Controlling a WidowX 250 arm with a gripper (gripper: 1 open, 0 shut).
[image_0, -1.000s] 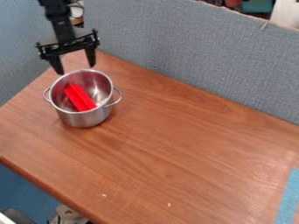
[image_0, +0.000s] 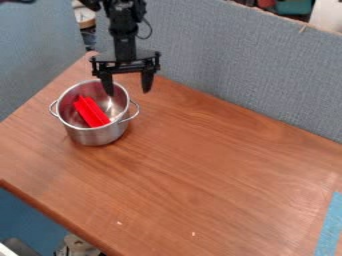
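A steel pot (image_0: 114, 131) with two side handles stands on the left part of the wooden table. A red object (image_0: 90, 111) lies inside it, leaning along the bottom. My black gripper (image_0: 127, 82) is open above the back rim of the pot, its two fingers pointing down, one over the pot's interior and one just right of it. Nothing shows between the fingers.
The wooden table (image_0: 227, 180) is bare to the right and front of the pot. Grey padded walls (image_0: 241, 70) border it at the back and left. A blue strip (image_0: 330, 225) lies at the right edge.
My gripper has moved right from the back left, coming over the pot's back rim. The pot and red object appear unmoved.
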